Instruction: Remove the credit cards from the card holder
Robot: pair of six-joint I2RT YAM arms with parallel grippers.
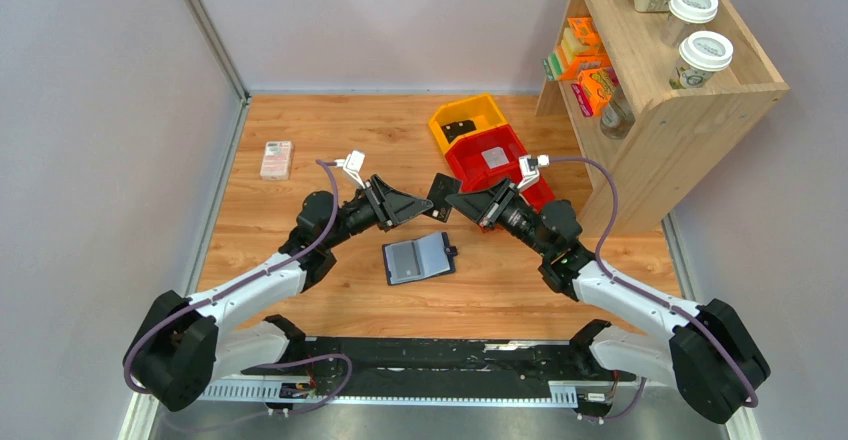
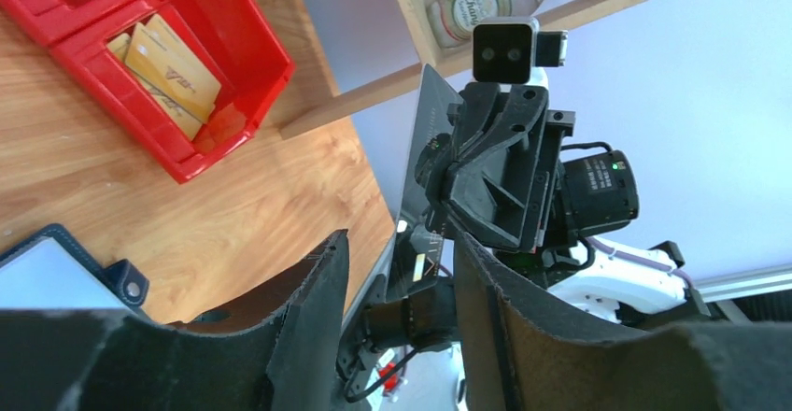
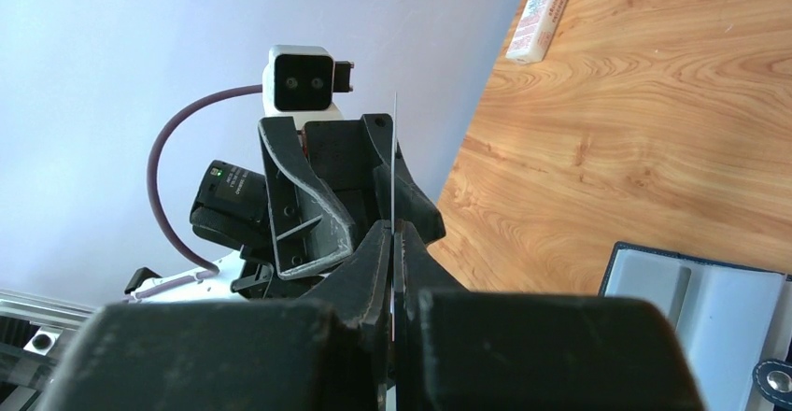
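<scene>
A dark card [image 1: 442,197] is held upright by my right gripper [image 1: 456,200], shut on it; it shows edge-on as a thin line in the right wrist view. My left gripper [image 1: 425,205] has its fingertips at the card's left side, part open in the left wrist view, with the card [image 2: 417,154] just beyond them. The card holder [image 1: 418,258] lies open on the table below, its clear sleeves showing [image 3: 719,327].
Red bins [image 1: 477,155] and a yellow bin [image 1: 443,113] stand behind the grippers, near the wooden shelf [image 1: 680,150]. A pale pack [image 1: 276,160] lies at the back left. The front left table is clear.
</scene>
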